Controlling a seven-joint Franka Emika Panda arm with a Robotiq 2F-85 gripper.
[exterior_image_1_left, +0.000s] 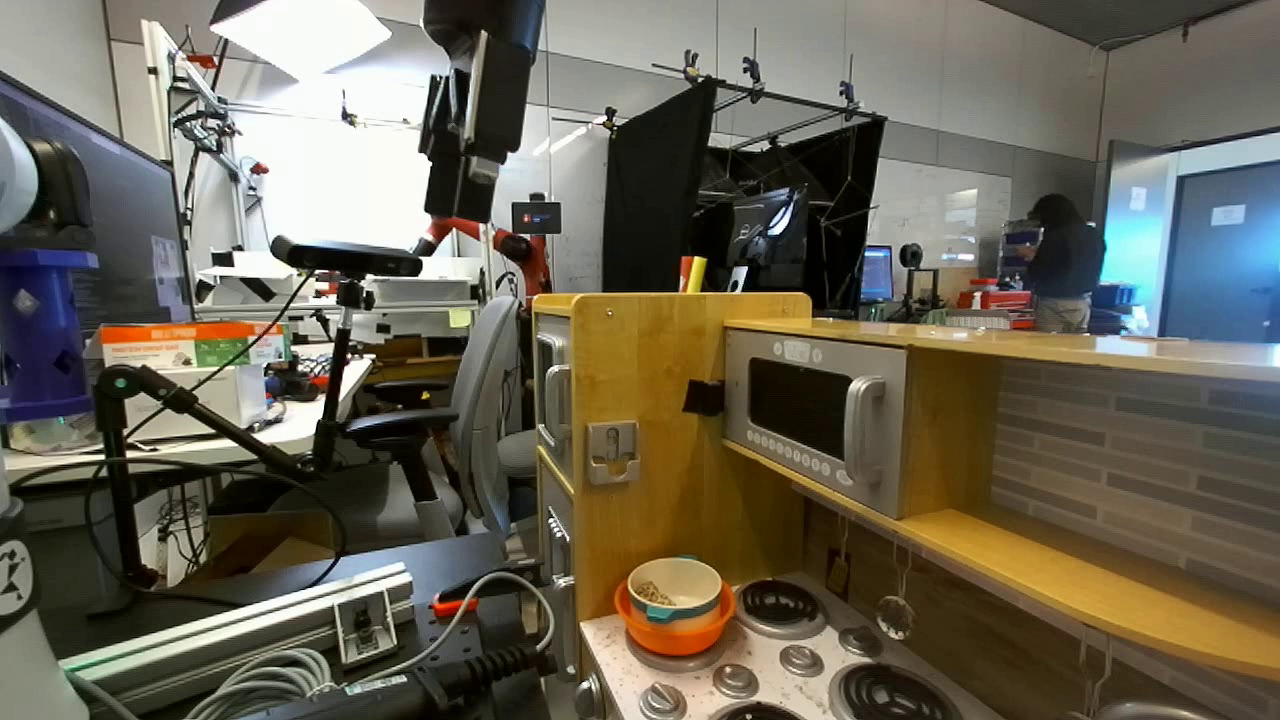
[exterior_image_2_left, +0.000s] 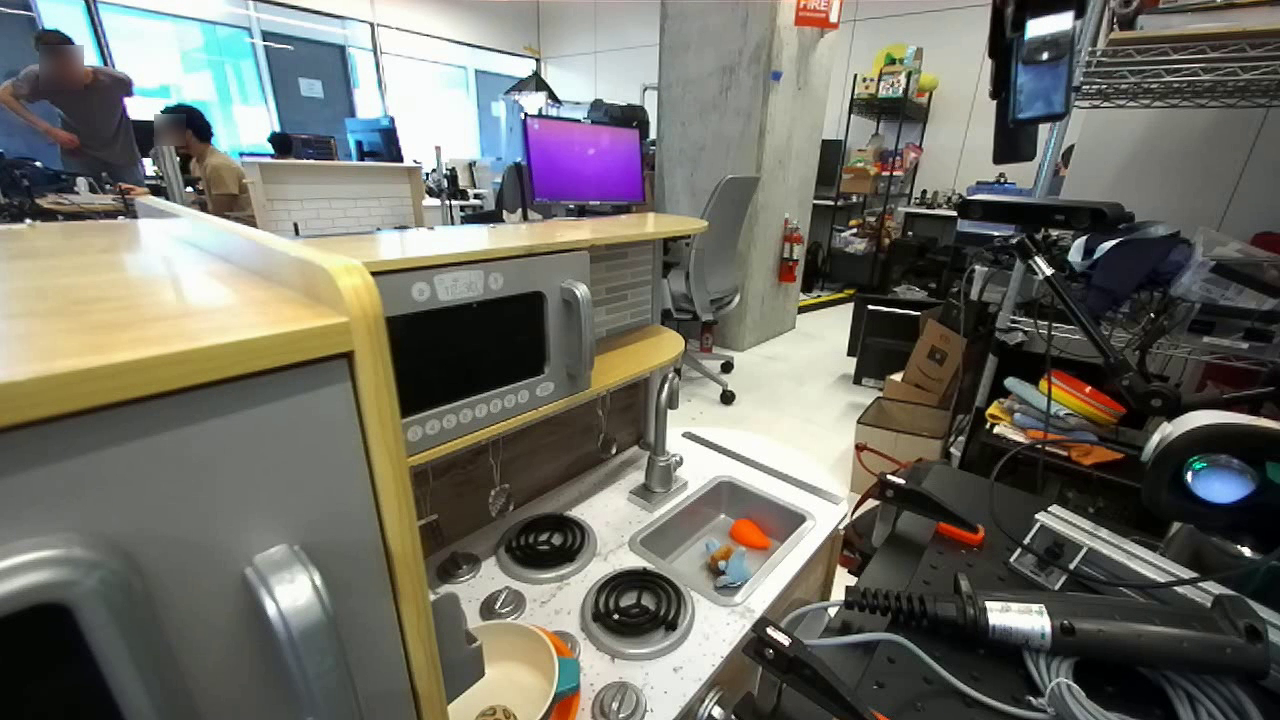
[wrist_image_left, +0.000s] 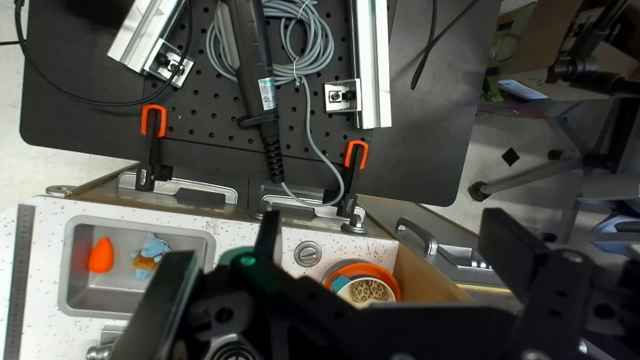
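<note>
My gripper (exterior_image_1_left: 462, 186) hangs high above the toy kitchen, fingers open and empty; in the wrist view its dark fingers (wrist_image_left: 510, 252) stand wide apart. Below it on the stove corner, a cream pot (exterior_image_1_left: 675, 588) with teal handles sits inside an orange bowl (exterior_image_1_left: 672, 641). Something leopard-spotted (wrist_image_left: 369, 290) lies in the pot. In the grey sink (exterior_image_2_left: 659, 548) are an orange, drop-shaped toy (exterior_image_2_left: 751, 533) and a blue and brown plush toy (exterior_image_2_left: 728, 565). Part of the counter is hidden behind my gripper in the wrist view.
A microwave (exterior_image_1_left: 816, 408) with its door shut is under the upper shelf. A tall faucet (exterior_image_2_left: 661, 438) rises beside the sink. Cables, metal rails (wrist_image_left: 373, 60) and orange-tipped clamps (wrist_image_left: 356, 154) occupy the black table. Open air surrounds the gripper.
</note>
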